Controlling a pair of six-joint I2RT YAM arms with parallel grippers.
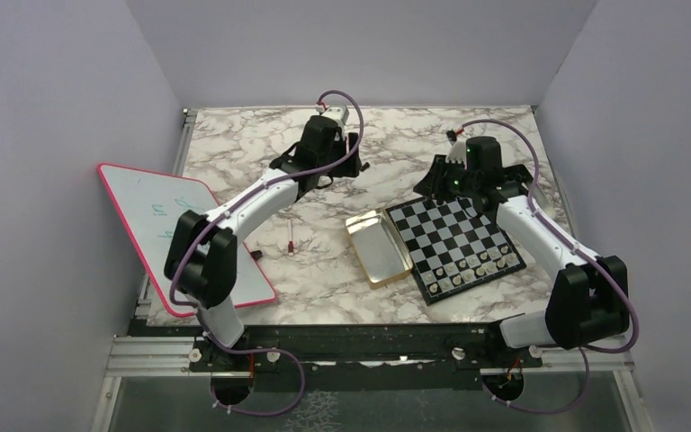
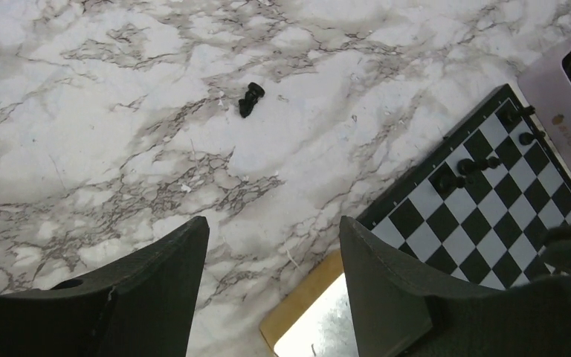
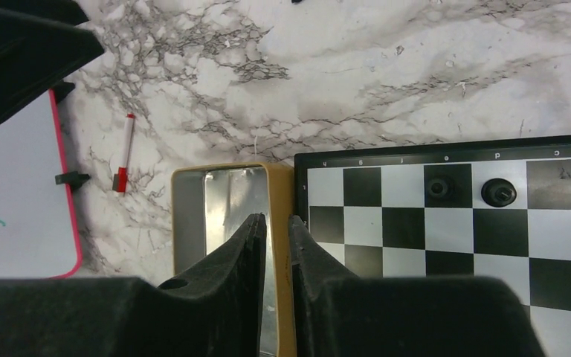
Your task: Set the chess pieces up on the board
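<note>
A small dark chess piece (image 2: 251, 100) lies on its side on the marble, apart from both grippers; from above it (image 1: 365, 166) shows just right of my left gripper (image 1: 354, 162). That gripper's fingers (image 2: 160, 286) are wide apart and empty. My right gripper has a narrow gap between its fingers, with nothing in it, over the board's far left corner in the top view. The chessboard (image 1: 441, 236) carries pale pieces (image 1: 464, 274) in its near rows. Several dark pieces (image 2: 479, 163) stand along its far edge, partly hidden from above by the right arm.
The gold-rimmed tray (image 1: 353, 236) beside the board looks empty. A lilac container (image 2: 565, 111) stands at the board's far side. At left are a red-capped marker (image 3: 123, 160) and a pink-edged whiteboard (image 1: 144, 211). Bare marble lies behind the tray and board.
</note>
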